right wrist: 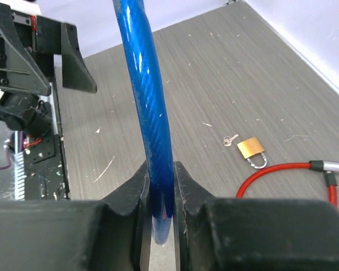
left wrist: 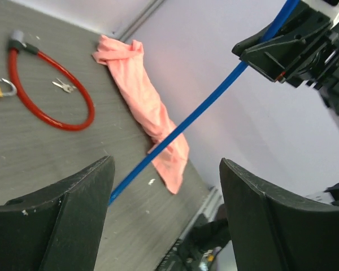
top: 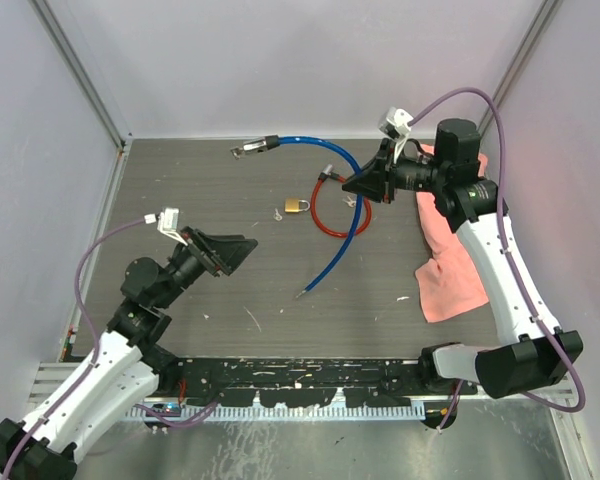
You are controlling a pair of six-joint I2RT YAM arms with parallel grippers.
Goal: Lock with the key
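Note:
A blue cable lock point(top: 345, 250) hangs above the table, my right gripper point(top: 358, 188) shut around its middle. In the top view its silver lock end point(top: 250, 148) points left, with the thin tip point(top: 300, 295) at lower centre. The right wrist view shows the blue cable point(right wrist: 150, 96) between the closed fingers. My left gripper point(top: 238, 256) is apart from the cable at centre left. Its fingers point(left wrist: 82, 197) are spread with nothing between them; the blue cable point(left wrist: 181, 127) passes beyond. A small key point(top: 278, 214) lies beside the padlock; other keys point(left wrist: 62, 86) lie inside the red loop.
A brass padlock point(top: 297, 205) and a red cable lock point(top: 325, 230) lie on the grey table point(top: 180, 330). A pink cloth point(top: 448, 265) covers part of the right side. The table's left and front areas are mostly clear.

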